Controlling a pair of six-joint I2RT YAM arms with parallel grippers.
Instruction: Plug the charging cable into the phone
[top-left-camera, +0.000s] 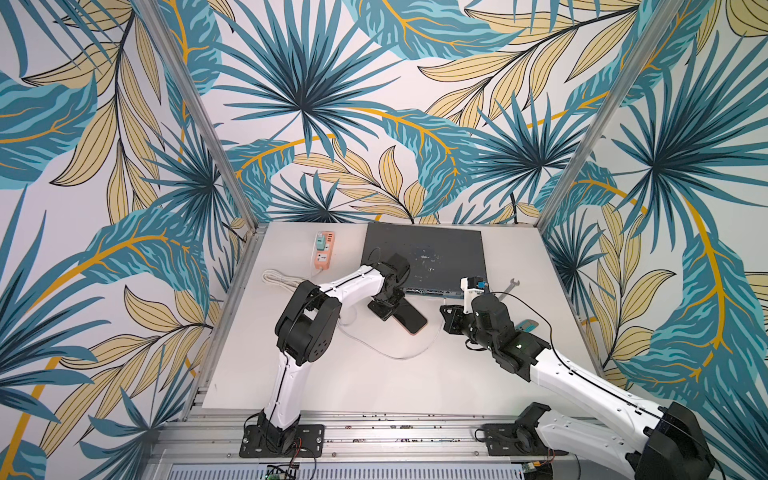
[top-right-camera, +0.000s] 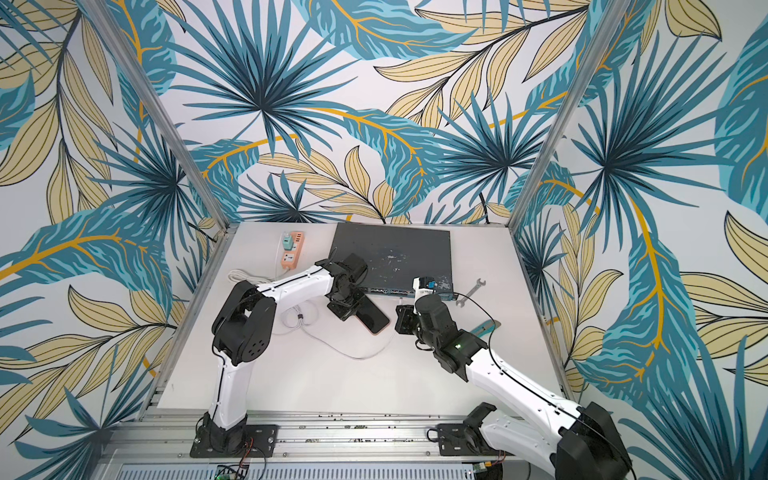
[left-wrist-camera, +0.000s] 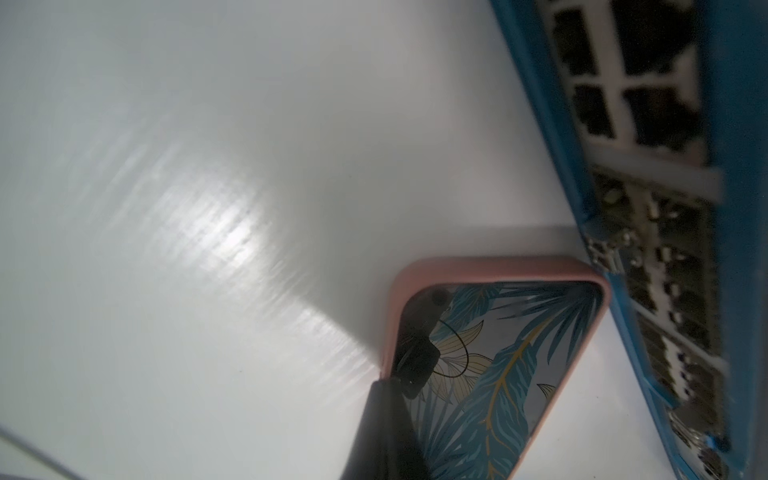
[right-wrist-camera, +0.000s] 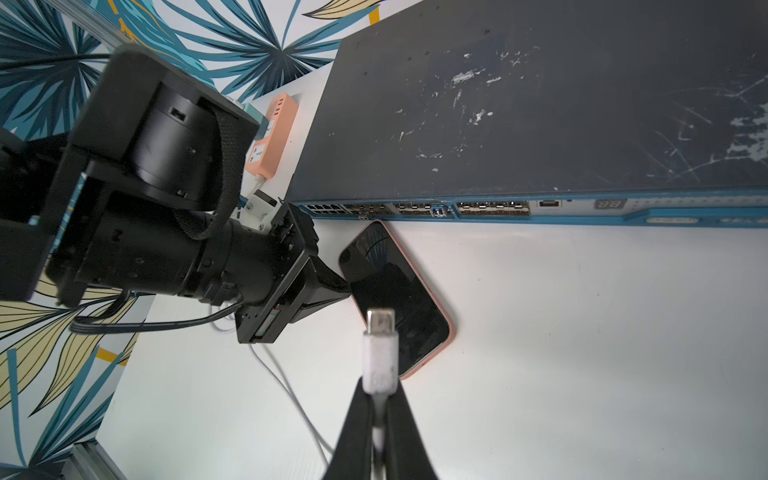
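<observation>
A dark-screened phone in a pink case (right-wrist-camera: 409, 308) lies flat on the table, its far end close against the network switch (right-wrist-camera: 576, 209). My left gripper is shut, with its tips at the long side of the phone (left-wrist-camera: 496, 384); nothing shows between them. In the right wrist view, those fingers (right-wrist-camera: 324, 289) meet the phone's left side. My right gripper is shut on the white charging cable's plug (right-wrist-camera: 380, 352), whose metal tip points forward, away from the fingers. It hangs to the right of the phone. The phone's port is not visible.
An orange power strip (top-left-camera: 323, 250) stands at back left, with coiled white cord (top-left-camera: 280, 278) nearby. A wrench (top-right-camera: 472, 292) and a teal-handled tool (top-right-camera: 485, 328) lie at right. The front of the table is clear except for the thin cable (top-left-camera: 384, 353).
</observation>
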